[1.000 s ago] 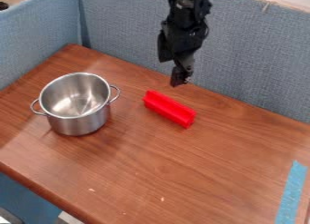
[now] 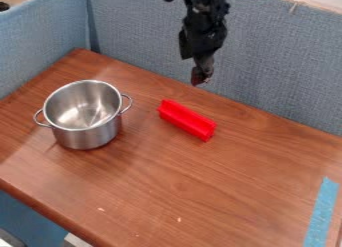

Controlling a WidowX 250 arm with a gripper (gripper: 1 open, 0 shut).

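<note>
A black robot gripper (image 2: 201, 73) hangs from the top of the view, above the back of the wooden table and higher than a red bar (image 2: 187, 119) that lies on the table's middle. The gripper is small and dark here, so I cannot tell whether it is open or shut. A steel pot (image 2: 83, 115) with two handles stands on the left of the table, apart from the red bar.
Blue-grey padded walls (image 2: 278, 61) line the back and left. A strip of blue tape (image 2: 321, 211) lies at the right front. The right and front of the table are clear.
The gripper has risen slightly and shifted a little to the right. The pot and the red bar have not moved.
</note>
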